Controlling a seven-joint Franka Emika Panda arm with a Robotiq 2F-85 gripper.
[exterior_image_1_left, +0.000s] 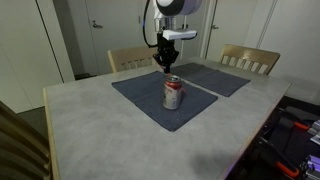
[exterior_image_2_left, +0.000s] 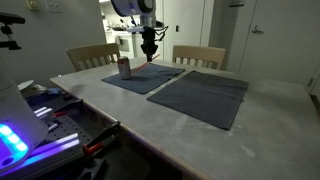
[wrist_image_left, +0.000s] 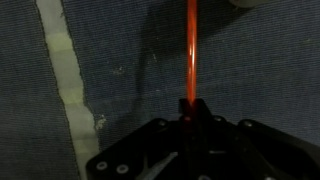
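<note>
A thin orange-red stick runs straight out from my gripper, which is shut on its near end in the wrist view. The gripper hangs over the dark cloth, behind the can in exterior view 1. In exterior view 2 the gripper is to the right of the can and higher. A red and silver can stands upright on the cloth; from the other side the same can looks brownish. The stick shows in exterior view 2 as a thin orange-red line, but is hard to follow in exterior view 1.
A second dark cloth lies flat on the pale table. Wooden chairs stand around the table edges. The table's left side in exterior view 1 is bare.
</note>
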